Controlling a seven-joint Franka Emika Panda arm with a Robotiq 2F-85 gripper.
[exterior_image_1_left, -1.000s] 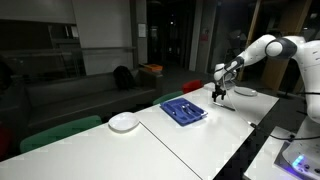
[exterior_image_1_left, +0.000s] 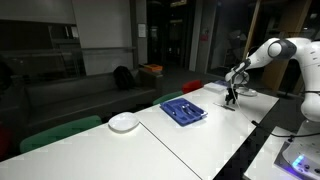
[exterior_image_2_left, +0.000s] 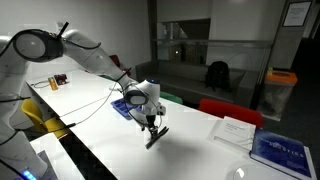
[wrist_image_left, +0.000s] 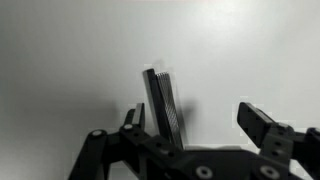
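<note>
A long, narrow dark object (wrist_image_left: 163, 105) lies on the white table, with a finely ridged grey strip along one side. Its lower end is hidden behind the gripper body in the wrist view. The same dark object (exterior_image_2_left: 157, 138) shows just beside the hand in exterior view 2. My gripper is open above the table. Its fingers are widely spread, with the object lying below, nearer the left one; nothing is held. From afar, the gripper (exterior_image_1_left: 231, 100) appears small at the table's right part.
A blue tray (exterior_image_1_left: 182, 111) with several items sits mid-table, and a white plate (exterior_image_1_left: 123, 122) lies left of it. In exterior view 2, a white book (exterior_image_2_left: 232, 134) and a blue book (exterior_image_2_left: 280, 150) occupy the right side. Table between object and books is clear.
Across exterior view 1, the arm and gripper have shifted to the right. The tray and plate have stayed where they were.
</note>
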